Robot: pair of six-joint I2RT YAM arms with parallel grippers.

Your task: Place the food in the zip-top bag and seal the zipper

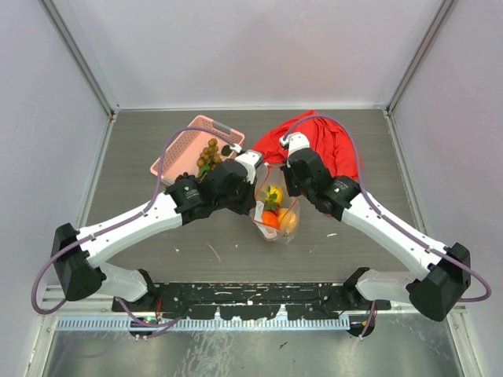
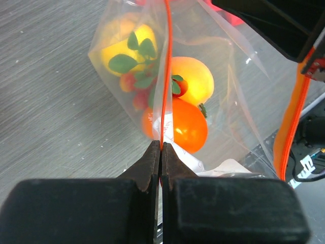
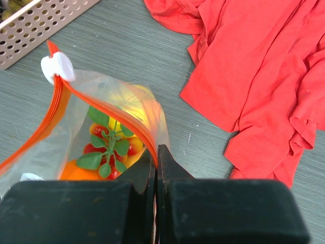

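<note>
A clear zip top bag [image 1: 271,184] with an orange zipper rim stands between my two grippers, its mouth spread. Inside lie an orange fruit [image 2: 189,124], yellow fruit [image 2: 195,81] and red tomatoes with green leaves [image 3: 107,145]. My left gripper is shut on one side of the orange rim, which runs straight up from its fingertips. Opposite, my right gripper is shut on the other side of the rim. A white slider [image 3: 58,67] sits at the far corner of the zipper.
Behind on the left is a pink basket [image 1: 171,153] holding grapes [image 1: 209,153]. A red cloth [image 1: 334,145] lies behind the right gripper. Bare table shows at the front on both sides.
</note>
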